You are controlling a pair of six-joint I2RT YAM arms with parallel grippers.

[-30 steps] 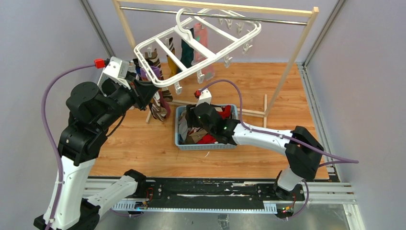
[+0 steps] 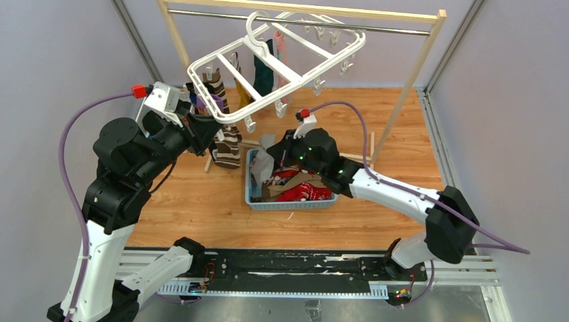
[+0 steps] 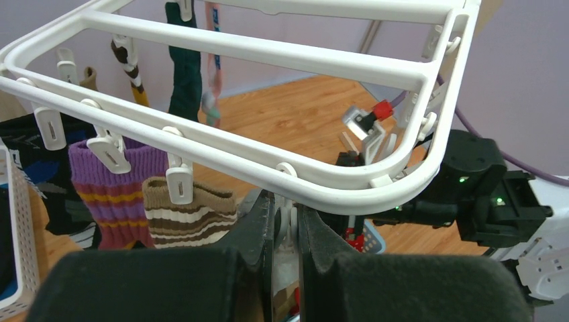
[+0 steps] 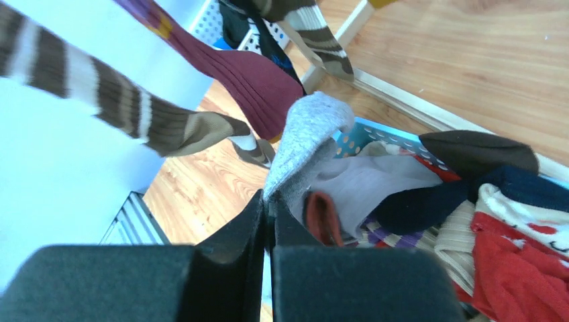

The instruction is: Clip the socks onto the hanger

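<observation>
The white hanger (image 2: pixel 288 84) hangs from the metal rod in the top view, with socks clipped along its left and back sides. At its front left corner my left gripper is shut on a white clip (image 3: pixel 286 231). Over the blue basket (image 2: pixel 295 206), my right gripper is shut on a light grey sock (image 4: pixel 308 127) pinched at its edge. The grey sock hangs down toward the basket; its lower end cannot be told from the pile.
Striped and purple socks (image 3: pixel 124 184) hang beside the left gripper. The basket holds several socks, red ones (image 2: pixel 305 192) among them. A white basket (image 3: pixel 20 235) stands at the far left. Bare wooden floor (image 2: pixel 376 215) lies right of the blue basket.
My right arm has risen from the basket, its gripper slightly right, with the grey sock now lifted beneath it. Hanging socks sway a little. The left arm stays in place.
</observation>
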